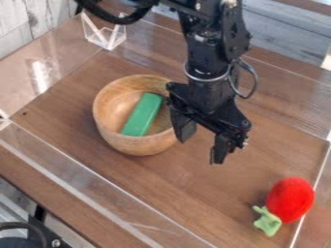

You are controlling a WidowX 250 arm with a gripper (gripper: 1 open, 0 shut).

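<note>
A wooden bowl point(119, 94) sits left of centre on the wooden table with a green block point(141, 115) inside it. My black gripper point(210, 136) hangs just right of the bowl, its fingers spread open with nothing visible between them. A red plush strawberry or radish-like toy point(289, 198) with a green top lies at the front right.
The wooden table point(155, 194) is clear in front of the bowl and at the far left. A small clear plastic object point(104, 31) stands at the back left edge.
</note>
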